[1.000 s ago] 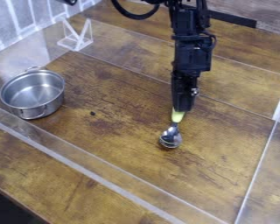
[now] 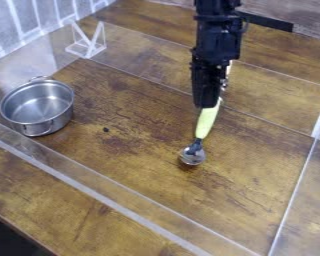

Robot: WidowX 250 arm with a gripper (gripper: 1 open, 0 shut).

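Observation:
My gripper [image 2: 204, 100] hangs in the upper middle, pointing down, just above and at the upper end of a ladle with a pale yellow-green handle [image 2: 208, 121] and a steel bowl [image 2: 192, 155]. The ladle lies on the wooden table [image 2: 109, 200], its bowl toward the front. The gripper looks shut; I see nothing clearly held between its fingers, though its tips overlap the handle's end region.
A steel pot [image 2: 36, 105] stands at the left. A small white frame-like object [image 2: 87, 42] is at the back left. Clear panels or edges border the area at left and right. The middle of the table is otherwise free.
My gripper has risen toward the back, uncovering most of the ladle's handle. The ladle lies about where it was.

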